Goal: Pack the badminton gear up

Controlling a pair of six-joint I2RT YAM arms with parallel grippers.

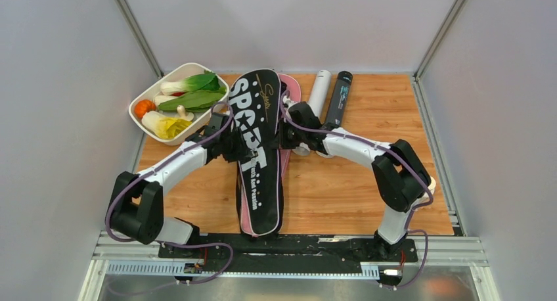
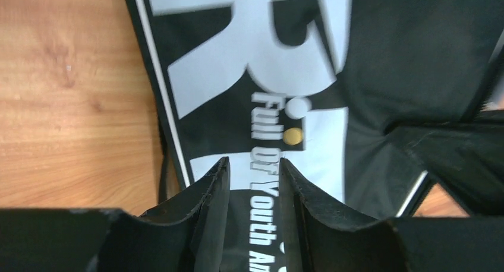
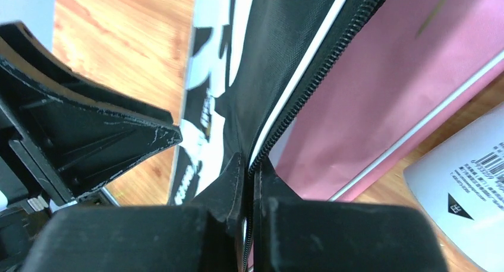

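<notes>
A black racket bag (image 1: 259, 189) with large white lettering lies lengthwise on the table, its pink back part (image 1: 291, 85) showing at the upper right. In the right wrist view, my right gripper is shut on the zipped, white-piped edge of the black flap (image 3: 309, 52). The pinched cloth is bunched and raised there, with pink fabric (image 3: 380, 94) visible beneath. Over the middle of the bag, my left gripper is narrowly open, a small gap between its fingertips and only the printed cloth below. Whatever lies inside the bag is hidden.
A white tub (image 1: 139, 121) of vegetables stands at the back left. To the right of the bag lie a white tube (image 1: 320, 91) and a black tube (image 1: 339, 97). The wooden table (image 1: 387, 110) is mostly bare at the right, with a white object near its right edge. Both grippers are close together over the bag.
</notes>
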